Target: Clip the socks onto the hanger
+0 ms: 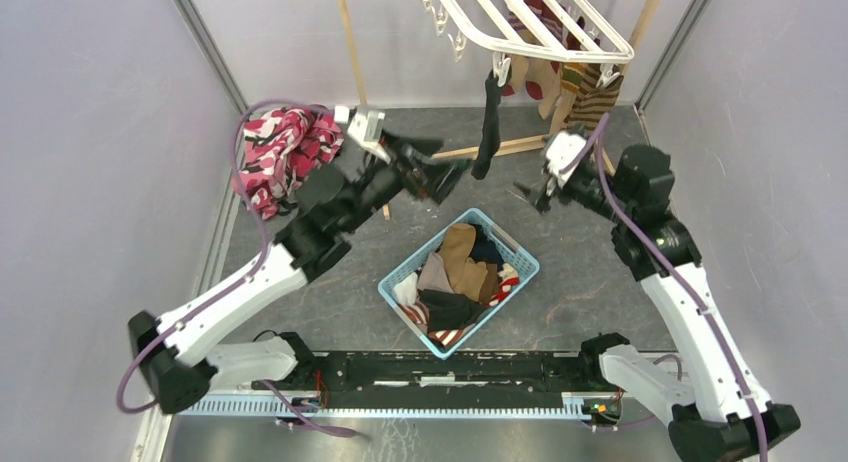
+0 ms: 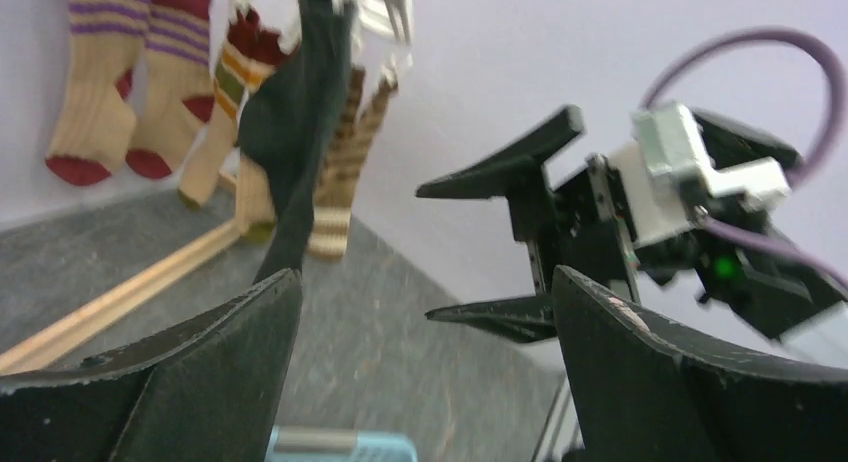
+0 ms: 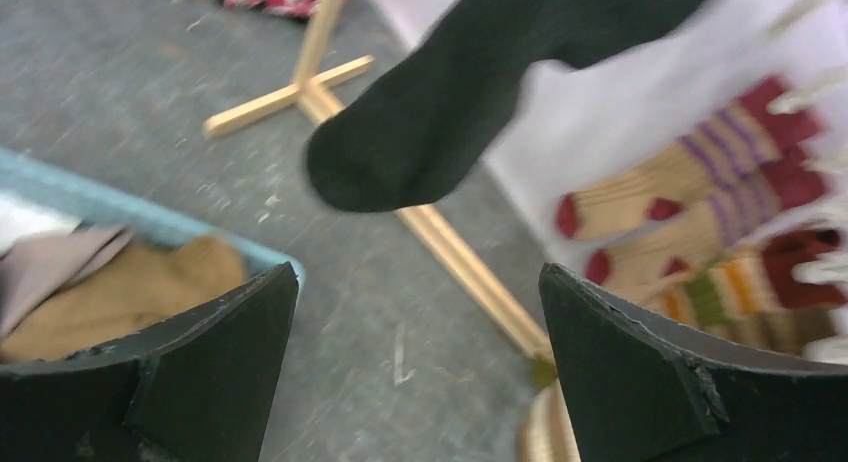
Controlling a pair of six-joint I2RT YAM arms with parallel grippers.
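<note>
A dark sock (image 1: 487,132) hangs from a clip at the near corner of the white hanger (image 1: 560,52), free of both grippers. In the left wrist view this dark sock (image 2: 300,122) dangles beyond the fingers, blurred. My left gripper (image 1: 450,167) is open and empty, to the left of the sock. On its other side my right gripper (image 1: 530,194) also stands open; it shows in the left wrist view with its fingers (image 2: 490,187) spread wide. The right wrist view has the lower part of the dark sock (image 3: 420,132) above its fingertips (image 3: 265,292).
Striped and patterned socks (image 1: 590,92) hang at the hanger's right side. A blue basket (image 1: 407,264) of several socks lies on the grey floor below. Pink camouflage cloth (image 1: 285,157) is at the left. Wooden stand legs (image 1: 510,145) cross the floor behind the sock.
</note>
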